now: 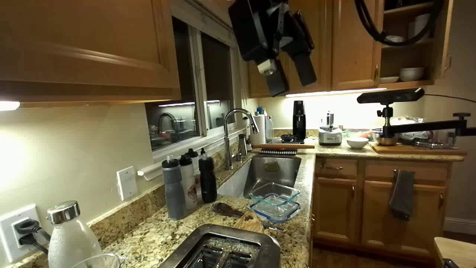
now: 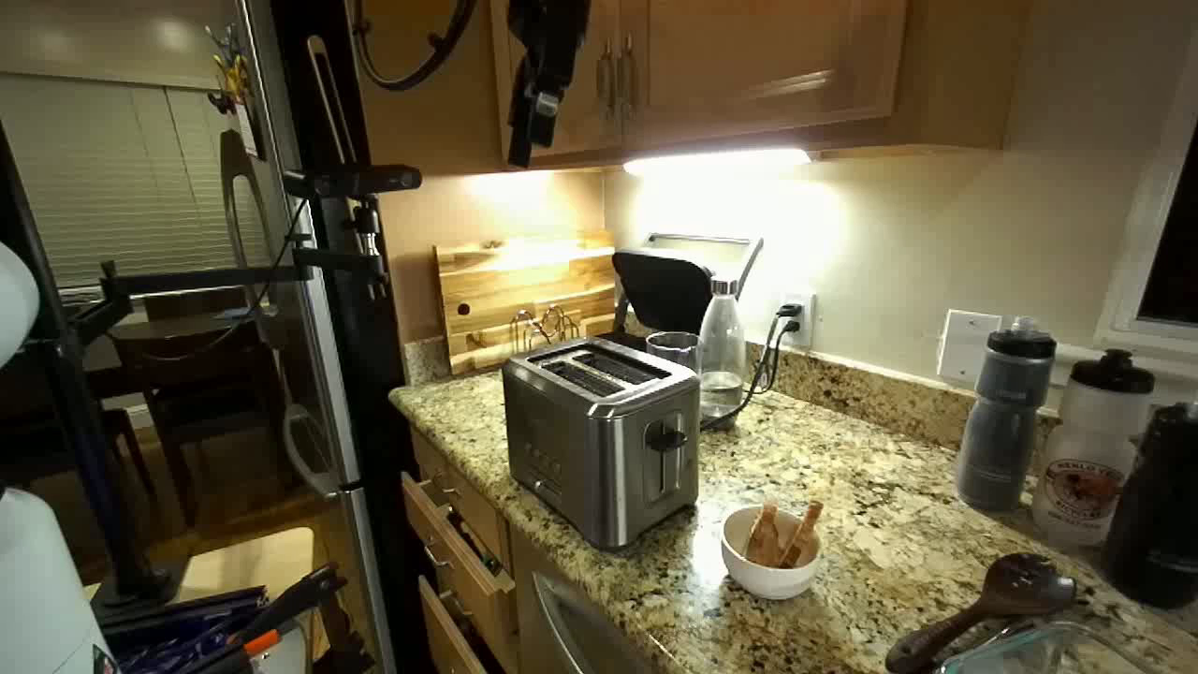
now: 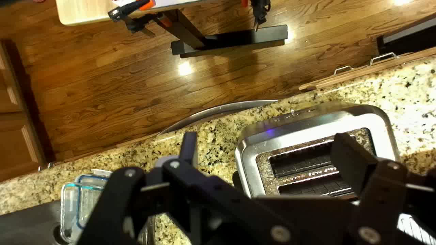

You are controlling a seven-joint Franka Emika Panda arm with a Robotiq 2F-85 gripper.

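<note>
High above the counter, my gripper [image 1: 293, 80] points downward with its two fingers well apart. Nothing shows between them in the wrist view, where the gripper spans the near end of a steel toaster [image 3: 253, 136] far below. Exterior view 2 has the toaster [image 2: 584, 449] on the granite counter, its slots facing up. To the right of it stands a small white bowl [image 2: 769, 578] holding brown pieces [image 2: 766, 541]. A dark slotted spoon [image 2: 955, 629] lies on the counter beyond the bowl, by the glass containers [image 1: 274, 207].
Several sports bottles [image 1: 174, 190] line the wall near the sink [image 1: 276, 172]. A glass bottle [image 2: 721, 348] and cutting board [image 2: 517, 298] stand behind the toaster. Upper cabinets [image 1: 308, 44] are near the gripper's height. Drawers [image 2: 460, 550] below the counter are pulled out.
</note>
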